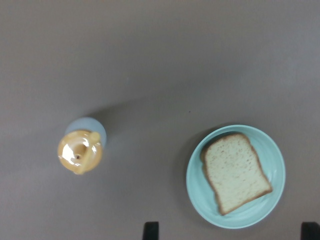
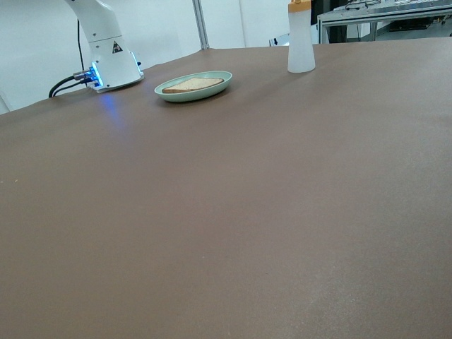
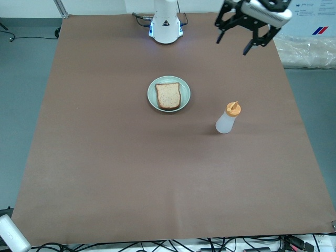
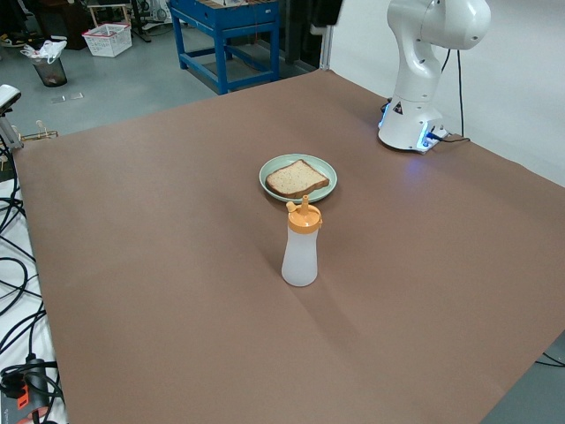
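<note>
A slice of bread (image 3: 168, 95) lies on a pale green plate (image 3: 183, 103) near the middle of the brown table. A squeeze bottle (image 3: 225, 122) with an orange cap stands upright right of the plate in the left camera view; in the wrist view the bottle (image 1: 80, 150) is left of the plate (image 1: 197, 197). My gripper (image 3: 231, 43) hangs high at the top right of the left camera view, apart from both. It is open, its two fingers wide apart at the wrist view's bottom edge with nothing between them.
The arm's white base (image 3: 165, 29) stands at the table's back edge with cables. Cables (image 4: 18, 327) run along another edge. The brown tabletop (image 3: 157, 173) around plate and bottle is clear.
</note>
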